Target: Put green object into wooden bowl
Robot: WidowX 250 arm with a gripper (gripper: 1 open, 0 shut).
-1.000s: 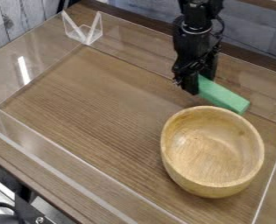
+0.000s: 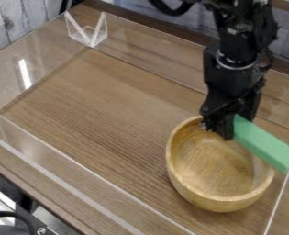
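A long green object (image 2: 264, 144) is held at its left end by my black gripper (image 2: 234, 128), which is shut on it. The object slants down to the right, its far end near the right rim. Beneath it stands the wooden bowl (image 2: 202, 179), upright, its bare inside showing to the left and below. The object covers the bowl's upper right rim, and the gripper overlaps the back rim. From this view the object appears above the bowl, though its height over the rim is hard to judge.
A clear plastic stand (image 2: 88, 30) is at the back left. The wooden table (image 2: 92, 115) is clear across its middle and left. Dark cables (image 2: 12, 216) lie at the lower left, off the table's edge.
My gripper has come forward and toward the bowl, carrying the green object from behind the bowl to over its right side. The bowl has stayed in place.
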